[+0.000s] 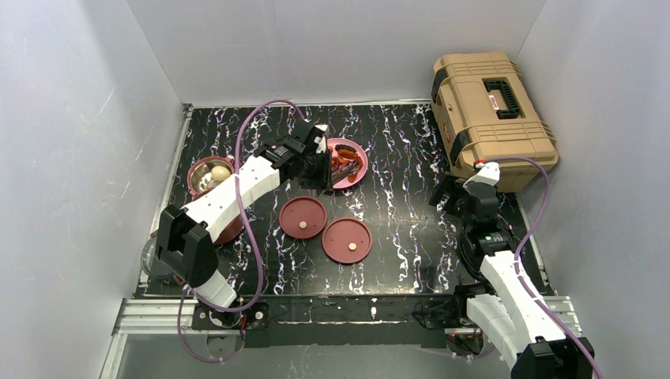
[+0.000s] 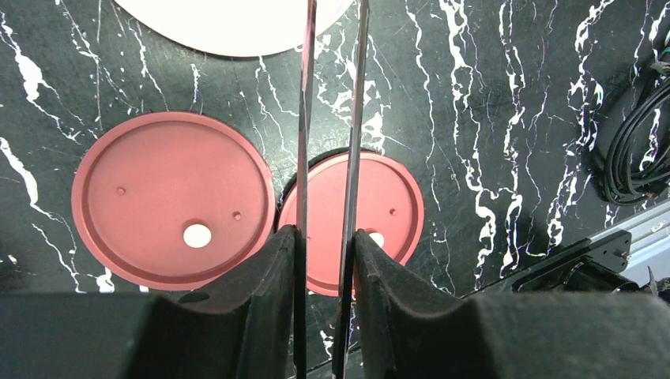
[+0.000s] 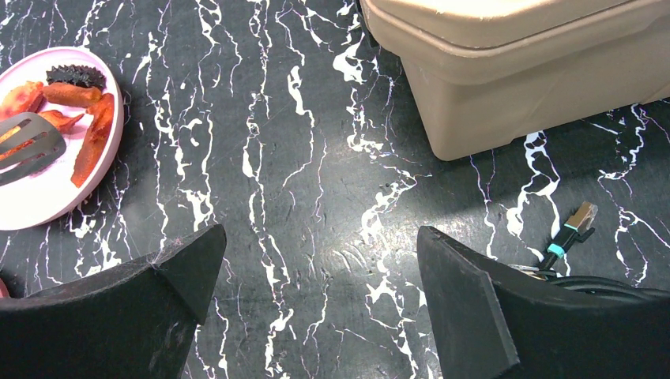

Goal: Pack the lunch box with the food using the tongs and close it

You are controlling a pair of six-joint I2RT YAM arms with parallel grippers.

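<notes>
My left gripper is shut on metal tongs [image 2: 357, 118], whose two long arms run forward, slightly apart, in the left wrist view. The tongs' slotted head [image 3: 35, 146] is over the food on a pink plate [image 3: 31, 207]. Sausages [image 3: 93, 142] and a dark spiky piece [image 3: 75, 75] lie on that plate. Whether food sits between the tongs' heads I cannot tell. Two round reddish lids [image 1: 303, 217] [image 1: 347, 241] lie side by side in front of the plate. At the right my right gripper stands open and empty, above bare table.
A steel bowl [image 1: 207, 175] with a pale round item stands at the left in a reddish container, partly behind the left arm. A tan case [image 1: 490, 118] fills the back right. Coiled black cable [image 2: 644, 150] lies on the right. The table's centre right is clear.
</notes>
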